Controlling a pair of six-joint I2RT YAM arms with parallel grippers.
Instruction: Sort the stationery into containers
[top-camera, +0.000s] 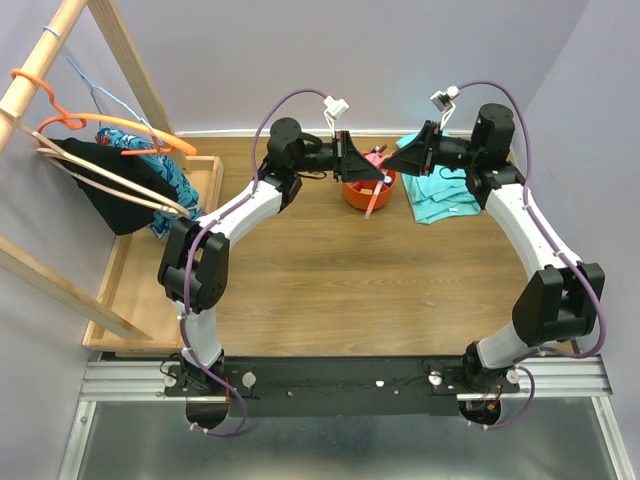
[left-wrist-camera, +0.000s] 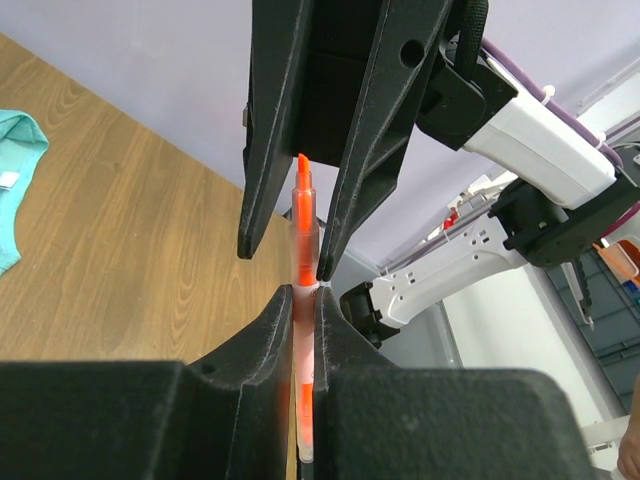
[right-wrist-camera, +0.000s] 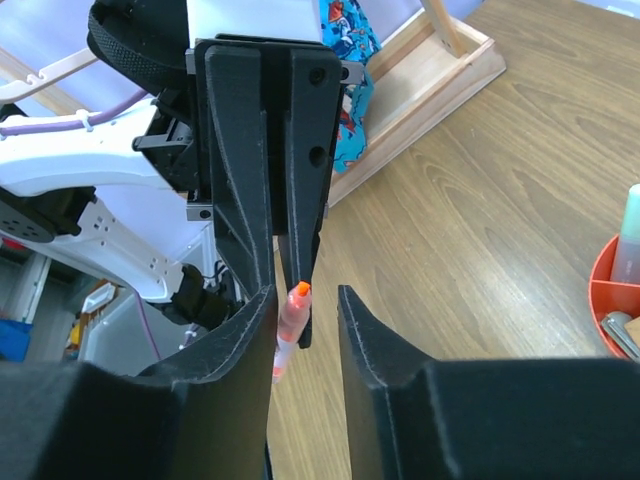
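An orange-and-white pen (left-wrist-camera: 304, 335) stands with my left gripper shut on its middle. My right gripper is part open, its two fingers apart on either side of the pen's orange-tipped end (left-wrist-camera: 304, 185), with a gap showing to only one. In the top view both grippers meet above the orange round container (top-camera: 355, 198), and the pen (top-camera: 374, 200) slants down in front of it. Pink and other small items inside the container are partly hidden by the grippers. Its divided edge, with a green-capped tube (right-wrist-camera: 629, 235), shows in the right wrist view.
A teal cloth (top-camera: 440, 196) lies on the table right of the container. At left stands a wooden rack (top-camera: 112, 290) with hangers and garments. The wooden table (top-camera: 340, 290) is clear in its middle and front.
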